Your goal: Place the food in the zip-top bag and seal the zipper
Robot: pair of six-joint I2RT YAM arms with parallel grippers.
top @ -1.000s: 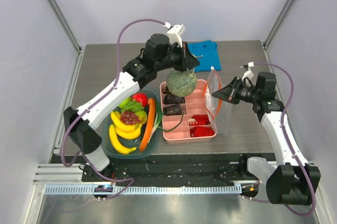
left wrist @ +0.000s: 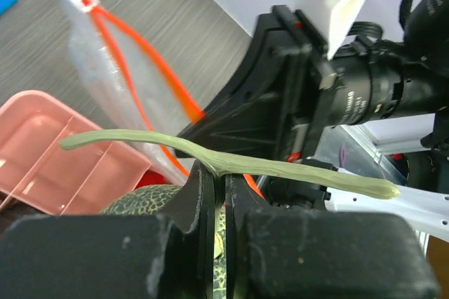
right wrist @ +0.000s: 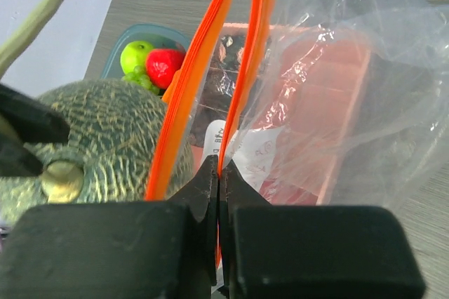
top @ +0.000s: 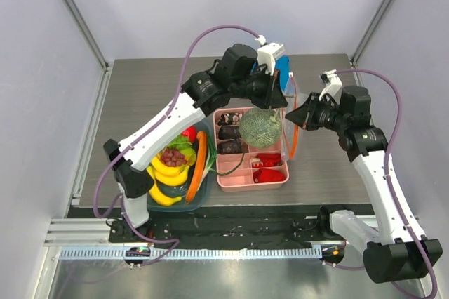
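My left gripper is shut on the stem (left wrist: 302,171) of a green speckled melon (top: 260,128), which hangs over the pink divided tray (top: 252,182) beside the bag's opening. My right gripper is shut on the edge of the clear zip bag (right wrist: 365,102), by its orange zipper strips (right wrist: 179,123). The bag stands upright, and the melon is just left of it in the right wrist view.
A blue-grey bowl (top: 179,203) of bananas, carrot, apples and greens sits at the left. A blue cloth (top: 282,67) lies at the back. The pink tray holds dark and red items.
My left gripper has carried the melon rightward toward the bag. My right gripper and the bag have shifted slightly, the bag turning more upright.
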